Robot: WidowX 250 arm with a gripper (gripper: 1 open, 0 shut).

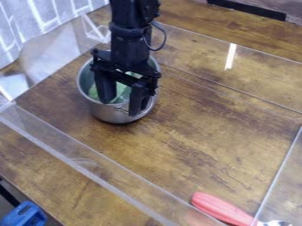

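Note:
My black gripper [125, 88] hangs over a round silver metal pot [118, 110], its fingers reaching down at the pot's mouth and front. Inside the pot, partly hidden behind the gripper, is something light green [99, 90]. Whether the fingers hold anything, and how far apart they stand, I cannot make out against the dark body.
The wooden table [200, 115] is mostly clear, bordered by clear plastic edging. A red-handled utensil [222, 208] lies at the front right. A blue object [26, 215] sits at the lower left corner. A whitish curtain-like sheet hangs at the upper left.

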